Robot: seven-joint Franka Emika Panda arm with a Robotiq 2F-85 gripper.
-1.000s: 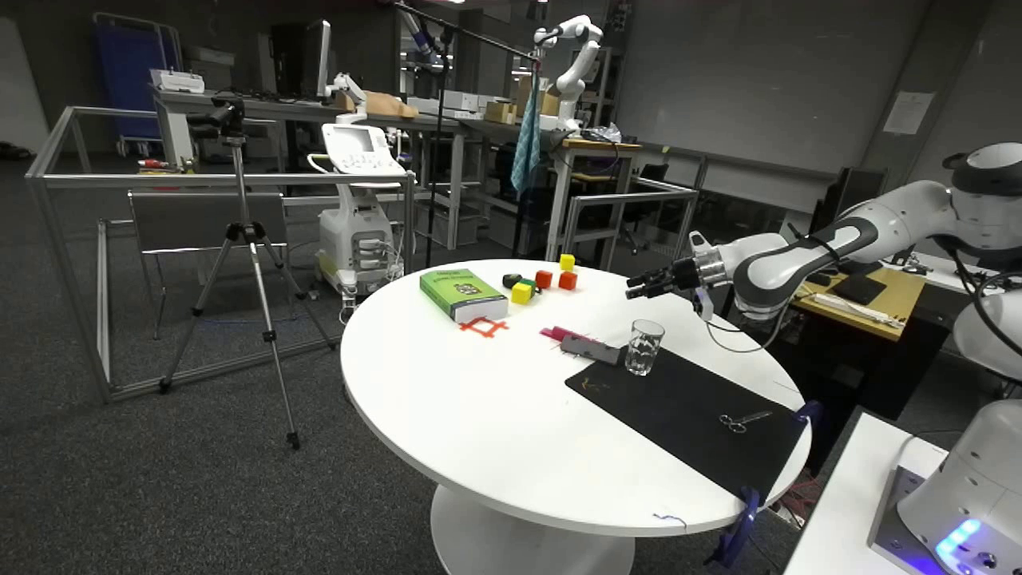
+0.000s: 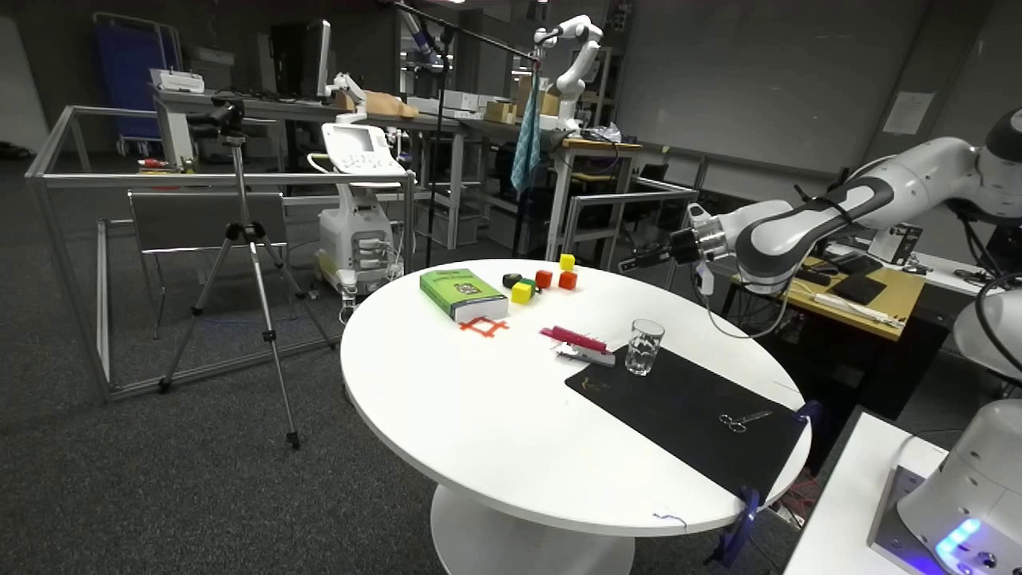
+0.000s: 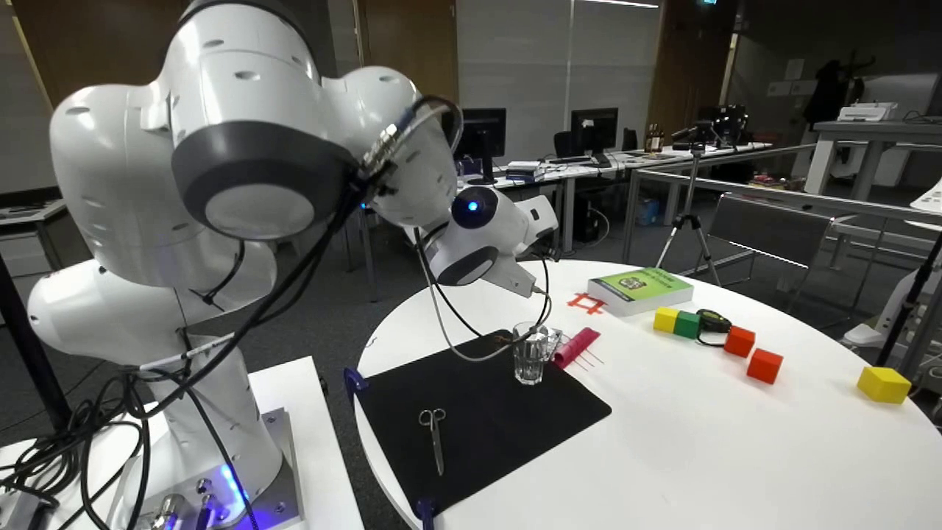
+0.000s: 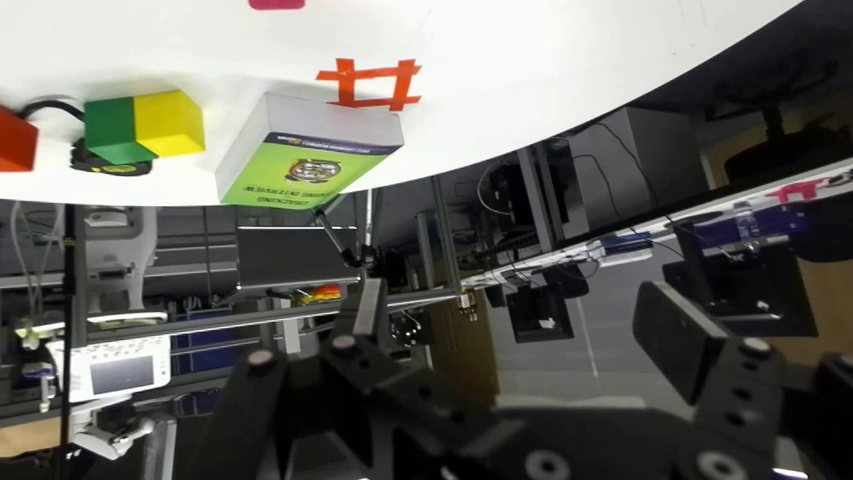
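Observation:
My gripper (image 2: 627,264) hovers above the right rear of the round table in exterior view 1, pointing left. In the wrist view its two dark fingers stand wide apart with nothing between them, so the gripper is open. A clear glass (image 2: 643,346) stands upright at the corner of a black mat (image 2: 690,412), below and apart from the gripper. Beside it lie a pink roll (image 3: 575,347) and a grey object (image 2: 586,355). Scissors (image 3: 433,433) rest on the mat. A green book (image 4: 300,168) lies near an orange-red tape square (image 4: 372,84).
Yellow (image 4: 169,124), green (image 4: 110,128) and red blocks (image 3: 765,366) sit on the table, with a dark rounded object (image 3: 713,321) among them. Blue clamps (image 2: 738,527) grip the mat's edge. The table's front-left surface (image 2: 431,402) is clear.
The arm has risen, lifting my gripper higher above the table and slightly left. The grey object beside the glass looks lighter now. The glass, book and blocks are unmoved.

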